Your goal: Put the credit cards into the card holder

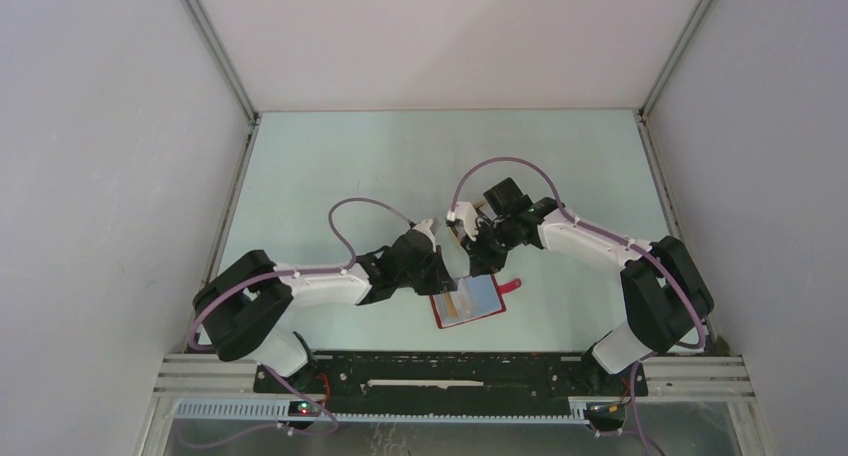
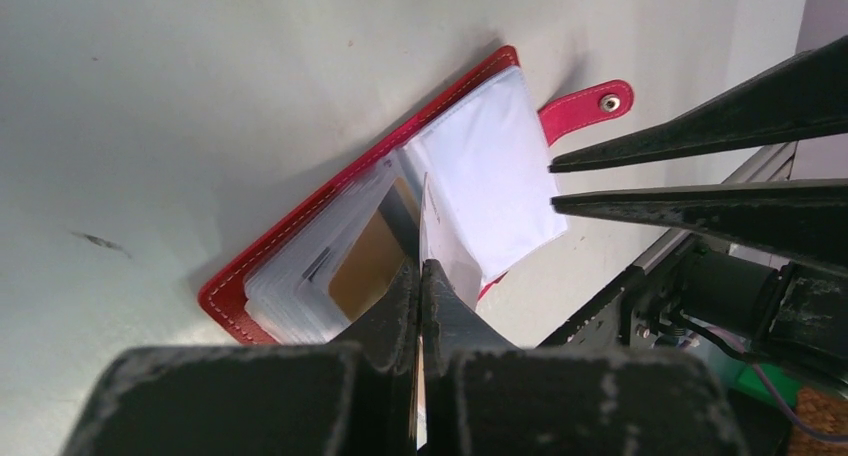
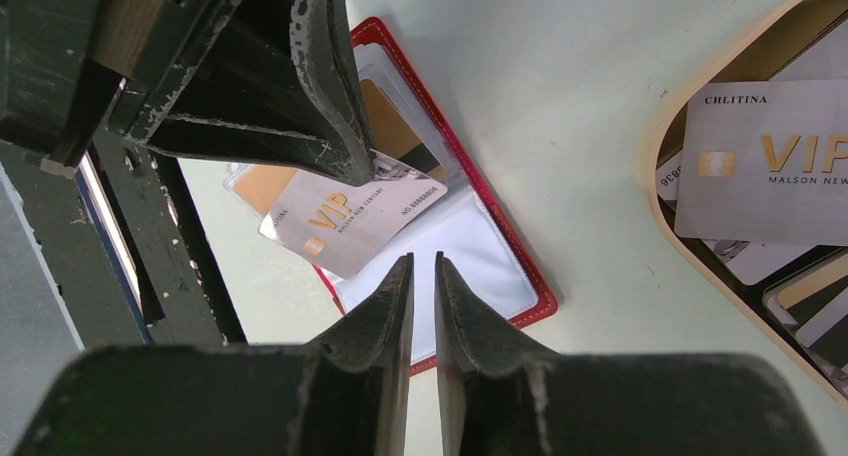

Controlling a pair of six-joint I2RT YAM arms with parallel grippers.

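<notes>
The open red card holder [image 1: 470, 319] lies on the table, its clear sleeves facing up. My left gripper is shut on a thin silver VIP card, seen nearly edge-on in the left wrist view. The card slants over the holder's middle, above the clear sleeve with a tan-and-black card; the right wrist view shows one left finger [image 3: 345, 146] at its corner. Whether its lower edge is inside a sleeve cannot be told. My right gripper hovers over the white half, shut to a narrow gap with nothing between its fingertips.
A round-cornered tan box [image 3: 665, 126] of several loose cards stands behind the holder, partly under the right arm in the top view. The holder's red snap strap [image 2: 590, 106] sticks out to the right. Bare table [image 1: 320, 156] stretches left and behind.
</notes>
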